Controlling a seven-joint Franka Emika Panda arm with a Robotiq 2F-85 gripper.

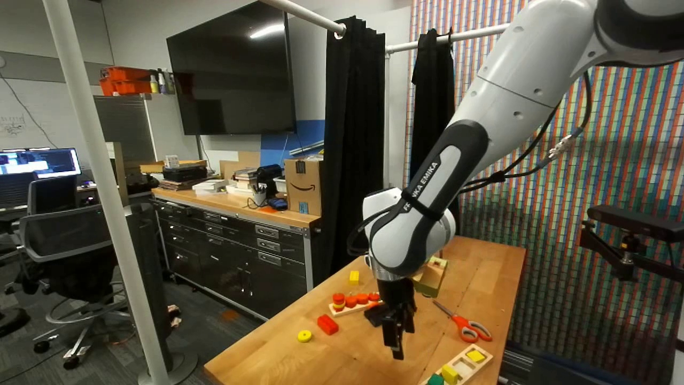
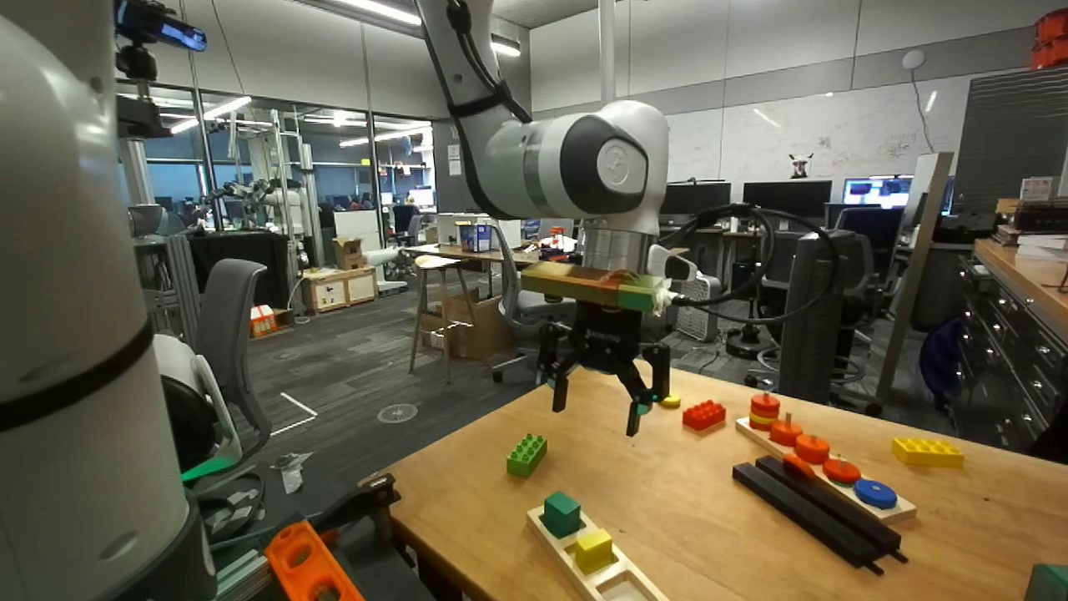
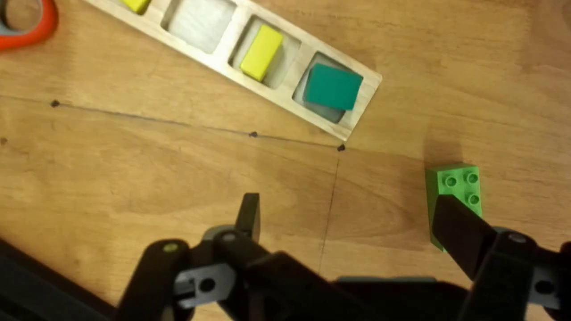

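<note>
My gripper hangs above the table with its fingers spread apart and nothing between them. In the wrist view a green brick lies by the right finger, which covers part of it; it is below, on the table. A wooden tray with compartments holds a teal block, tilted in the end compartment, and a yellow block beside it. One compartment farther along is empty. Exterior view 2 shows the green brick left of the gripper and closer to the table's edge.
Orange-handled scissors lie behind the tray. A red brick, a peg board with rings, black bars and a yellow brick occupy the other side. Bare tabletop lies beneath the gripper.
</note>
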